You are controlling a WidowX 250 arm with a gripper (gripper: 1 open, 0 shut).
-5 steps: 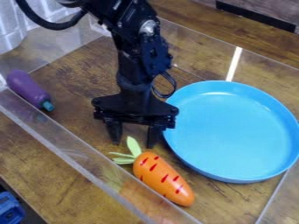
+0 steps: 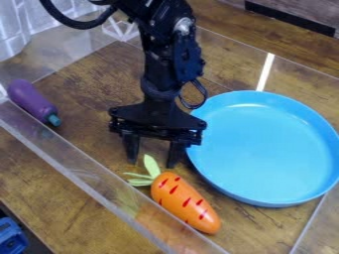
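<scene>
My black gripper (image 2: pixel 158 149) hangs low over the wooden table at the centre, just above the leafy top of a toy carrot (image 2: pixel 183 202) and beside the left rim of a large blue plate. Its fingers are open, dark and held apart. The orange carrot lies toward the front.
The blue plate (image 2: pixel 265 149) fills the right of the table. A purple toy (image 2: pixel 32 101) lies at the far left. A clear barrier edge runs diagonally across the lower left. Bare wood shows at the back.
</scene>
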